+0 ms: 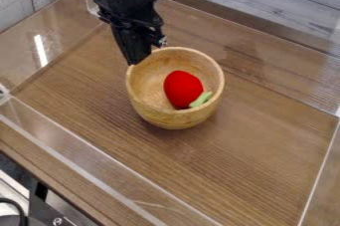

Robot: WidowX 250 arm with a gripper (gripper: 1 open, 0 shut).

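Observation:
My gripper hangs from the top of the view over the back-left rim of a light wooden bowl. It is dark and angled downward; whether its fingers are open or shut is hard to make out. Inside the bowl sit a red round object and a small pale green item beside it, toward the bowl's right side.
The wooden table is largely clear around the bowl. A pale wall or edge runs along the upper left, and dark cables lie at the lower left corner.

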